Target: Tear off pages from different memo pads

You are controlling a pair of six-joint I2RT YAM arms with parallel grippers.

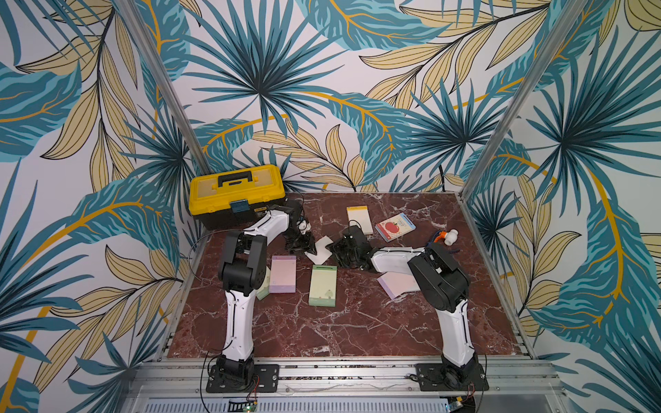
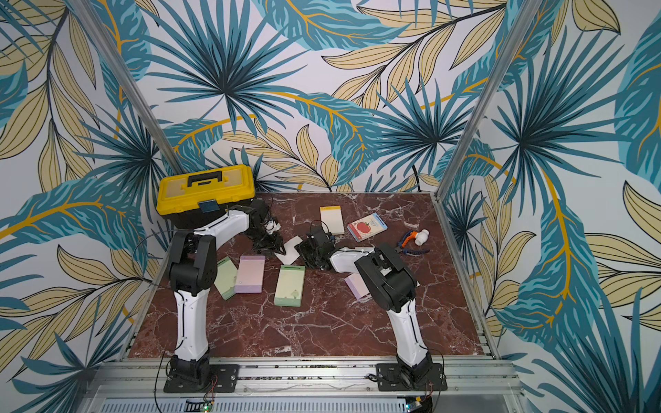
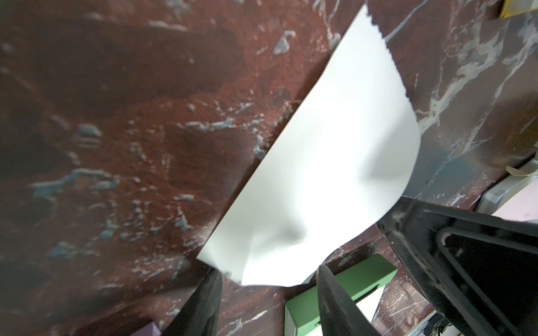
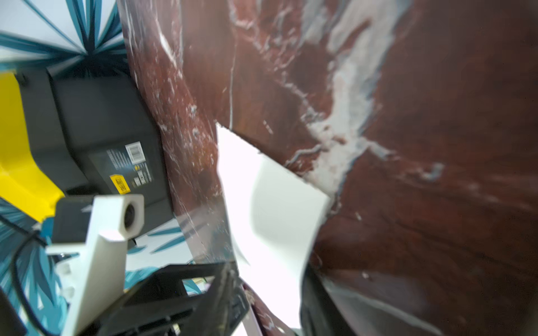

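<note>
A loose white sheet (image 1: 321, 250) with a ragged torn edge lies on the table between my grippers. In the left wrist view my left gripper is open, its fingertips on either side of the near end of the white page (image 3: 313, 184). At the paper's other side, my right gripper stands partly open, with the bent sheet (image 4: 269, 207) running between its fingers. Nearby are a green pad (image 1: 322, 285), a pink-purple pad (image 1: 283, 274), another green pad (image 2: 225, 278) and a pink pad (image 1: 397, 283) partly under the right arm.
A yellow toolbox (image 1: 236, 189) stands at the back left. Toward the back lie a yellow-topped pad (image 1: 359, 218) and an apple-covered pad (image 1: 395, 227). Orange-handled pliers (image 2: 407, 239) and a white bottle (image 2: 421, 237) are at the right. The front of the table is clear.
</note>
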